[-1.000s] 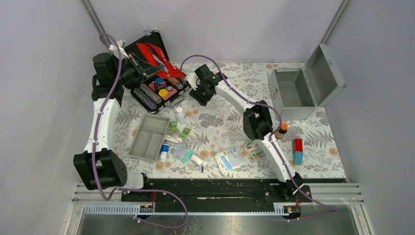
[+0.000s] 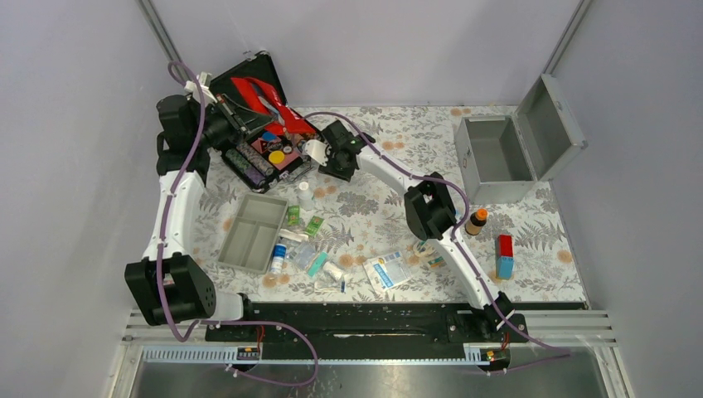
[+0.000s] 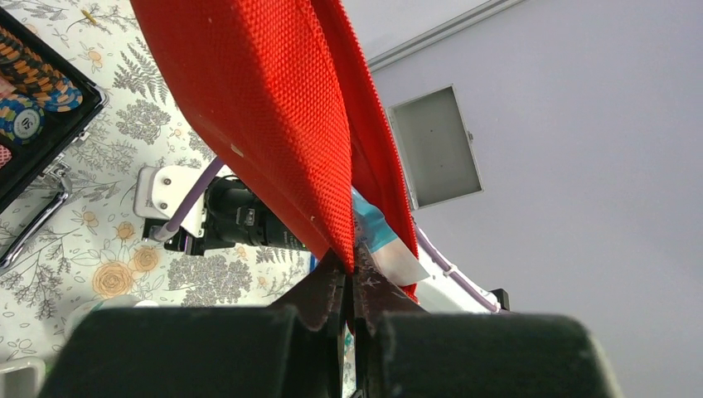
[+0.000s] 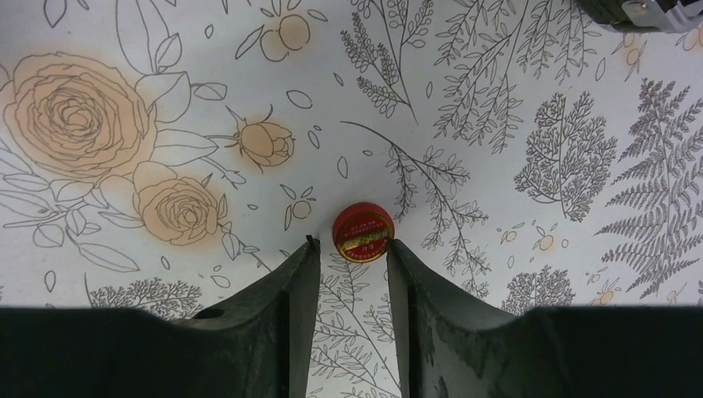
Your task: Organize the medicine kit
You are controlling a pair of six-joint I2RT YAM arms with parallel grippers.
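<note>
My left gripper is shut on red fabric (image 3: 257, 99), which hangs in the black case (image 2: 249, 157) at the back left. My right gripper points down at the table just right of the case, its fingers part open around a small red disc (image 4: 362, 224); whether they touch it I cannot tell. An open grey box (image 2: 494, 153) stands at the right. A grey divided tray (image 2: 249, 234), white bottle (image 2: 304, 193), green packets (image 2: 313, 225) and blue-labelled bottle (image 2: 278, 258) are at the left.
A brown bottle (image 2: 477, 220), a red-and-blue carton (image 2: 505, 257) and a flat white pack (image 2: 385, 274) lie on the front and right of the table (image 2: 547, 282). The table's middle is mostly clear.
Since a second ago the right arm has shifted slightly, its gripper a little lower in the top view and its elbow a little left. The left arm is nearly unchanged.
</note>
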